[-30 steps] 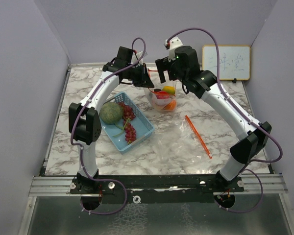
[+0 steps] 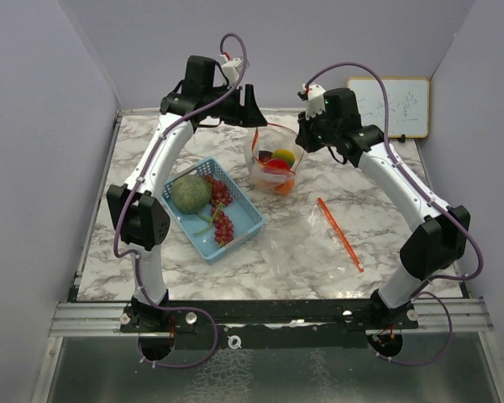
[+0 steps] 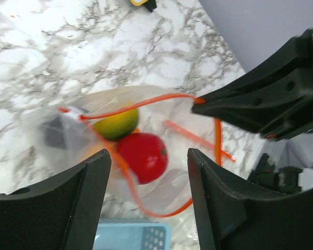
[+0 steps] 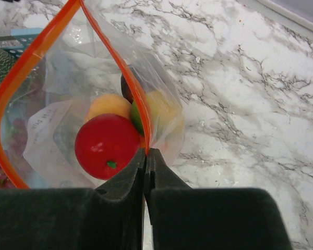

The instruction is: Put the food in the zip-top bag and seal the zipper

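The clear zip top bag (image 2: 258, 173) stands open at the back centre, its orange zipper edges spread apart. Inside are a red round fruit (image 4: 107, 146), a yellow-green mango-like fruit (image 3: 116, 125), an orange-coloured fruit (image 4: 108, 105) and something dark. My right gripper is shut on the bag's orange edge at its right corner. Over the bag's left side, my left gripper (image 2: 250, 122) is open. In the left wrist view its fingers (image 3: 88, 182) stand apart, with the bag's mouth beyond them and nothing gripped.
A blue basket (image 2: 250, 220) on the left holds a green netted melon (image 2: 191, 194) and red grapes (image 2: 223, 227). Another clear bag with an orange strip (image 2: 340, 235) lies flat at front right. A small whiteboard (image 2: 407, 105) is at the back right.
My right gripper came down to the bag's right side, took its edge and moved right with it. The left gripper let go of the left edge and rose a little. The bag's mouth is wider.
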